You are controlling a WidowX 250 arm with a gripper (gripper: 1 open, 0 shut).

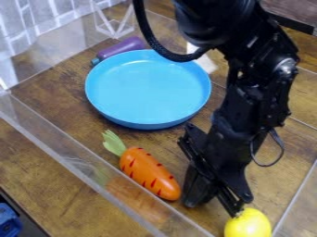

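Observation:
My black gripper [210,190] points down at the wooden board, low between an orange toy carrot [148,174] with green top and a yellow lemon [247,223] at the bottom right. The gripper looks shut, with nothing visible between its fingers; its tips sit just right of the carrot's thick end, and whether they touch it is hard to tell.
A blue plate [146,87] lies behind the carrot, with a purple eggplant [120,48] beyond it at the upper left. A pale object [203,60] is partly hidden behind the arm. A clear wall [50,130] runs along the left and front.

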